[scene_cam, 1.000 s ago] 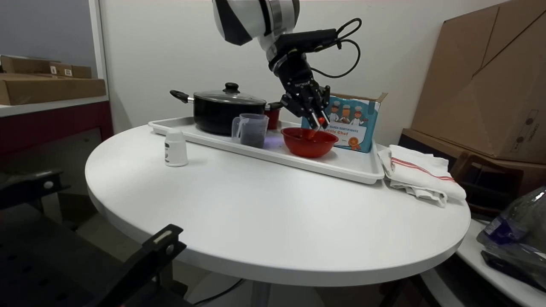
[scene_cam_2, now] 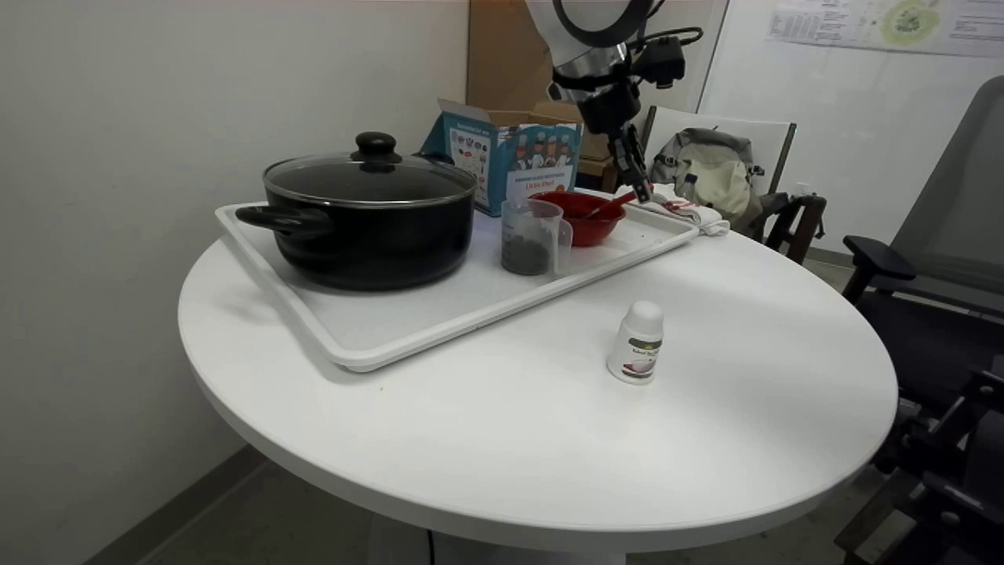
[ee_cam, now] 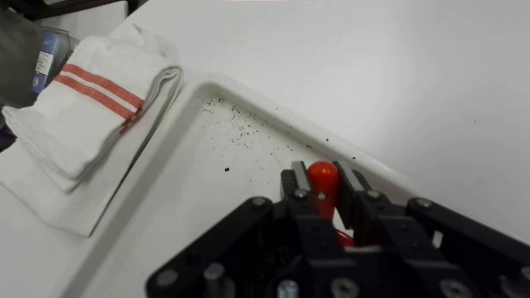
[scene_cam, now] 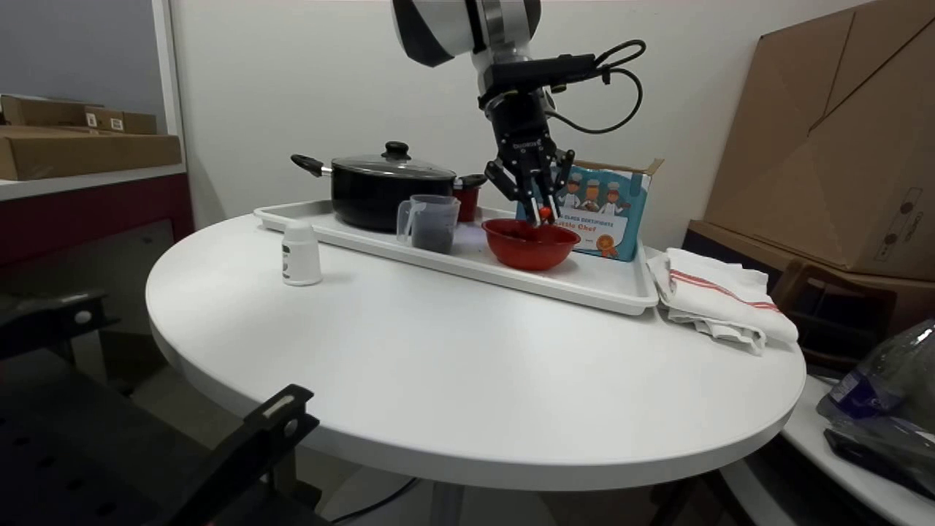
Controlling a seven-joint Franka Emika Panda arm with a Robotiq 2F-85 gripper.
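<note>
My gripper is shut on the red handle (ee_cam: 325, 193) of a utensil, whose rounded end shows between the fingertips. In exterior view 1 the gripper (scene_cam: 545, 213) is pointing down over a red bowl (scene_cam: 532, 253) on the white tray. Exterior view 2 shows the red handle (scene_cam_2: 618, 203) slanting from the fingertips down into the bowl (scene_cam_2: 594, 232). The utensil's lower end is hidden inside the bowl, as are most of the bowl's contents. In the wrist view my fingers cover nearly all of the bowl.
On the tray (scene_cam_2: 452, 325) stand a lidded black pot (scene_cam_2: 376, 231), a clear measuring cup (scene_cam_2: 532, 246) with dark contents and a blue box (scene_cam: 605, 210). A folded towel (scene_cam: 719, 294) lies beside it. Dark specks dot one tray corner. A white bottle (scene_cam: 302, 254) stands apart; the front table is clear.
The wrist and forearm have shifted right in exterior view 1, and the gripper is more upright. The fingertips remain over the bowl with the red handle between them.
</note>
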